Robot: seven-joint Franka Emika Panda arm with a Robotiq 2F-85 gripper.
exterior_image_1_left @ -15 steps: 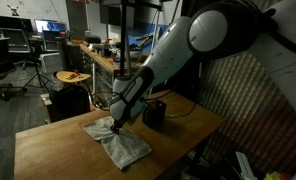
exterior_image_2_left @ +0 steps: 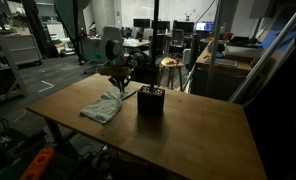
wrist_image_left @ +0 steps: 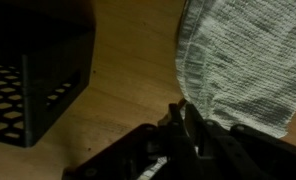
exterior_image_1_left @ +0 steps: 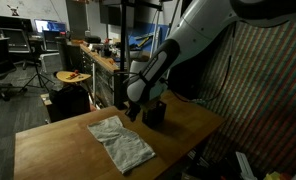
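A light grey cloth point(exterior_image_1_left: 126, 150) lies on the wooden table, bent and rumpled around its middle. In exterior view 2 part of the cloth point(exterior_image_2_left: 100, 108) rises towards my gripper point(exterior_image_2_left: 119, 89). The wrist view shows the gripper shut at the edge of the cloth point(wrist_image_left: 250, 62), with fabric reaching its fingertips and more of it showing beneath. The exact pinch is dark and mostly hidden by the fingers. In exterior view 1 the gripper point(exterior_image_1_left: 131, 116) is low over the table, just right of the cloth's upper part.
A black perforated box point(exterior_image_2_left: 150, 100) stands on the table close to the gripper; its holed side point(wrist_image_left: 8, 100) fills the left of the wrist view. Bare tabletop point(exterior_image_1_left: 53, 150) extends on the far side of the cloth. A dark vertical post point(exterior_image_1_left: 123, 50) rises behind the table.
In exterior view 1 my gripper has moved right, towards the black box. The cloth has shifted slightly right with it, and its upper part has changed shape.
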